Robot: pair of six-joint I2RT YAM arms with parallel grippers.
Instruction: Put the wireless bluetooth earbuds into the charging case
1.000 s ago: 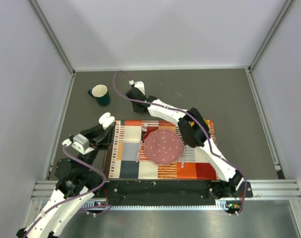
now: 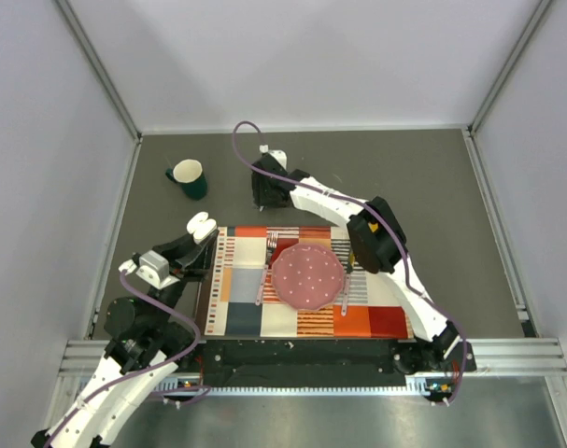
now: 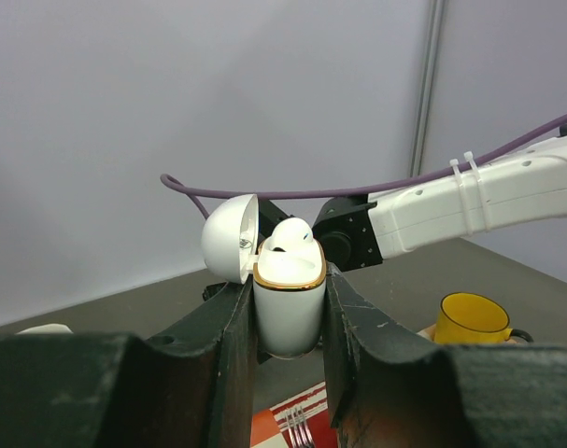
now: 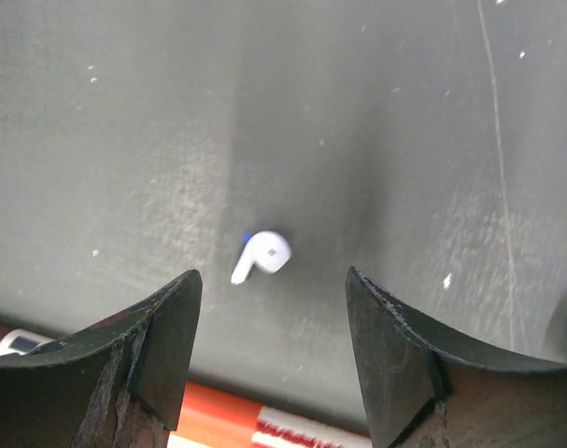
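My left gripper is shut on the white charging case (image 3: 290, 322), held up with its lid (image 3: 232, 238) swung open to one side. A rounded white lump shows in the case's opening; whether it is an earbud, I cannot tell. In the top view the opened case (image 2: 202, 227) is above the placemat's left back corner. A single white earbud (image 4: 269, 252) lies on the grey table in the right wrist view, its stem slanting down-left. Over it, my right gripper is open, fingers apart on either side with nothing between them.
Behind the left gripper stands a dark green mug (image 2: 190, 177). A striped placemat (image 2: 241, 322) bears a pink plate (image 2: 307, 277), a fork (image 2: 268, 261) and a knife (image 2: 347, 294). A yellow cup (image 3: 473, 319) is partly under the right arm. The table's right side (image 2: 442, 205) is clear.
My right gripper and forearm have shifted slightly rightward in the top view. The left arm and the case have stayed still.
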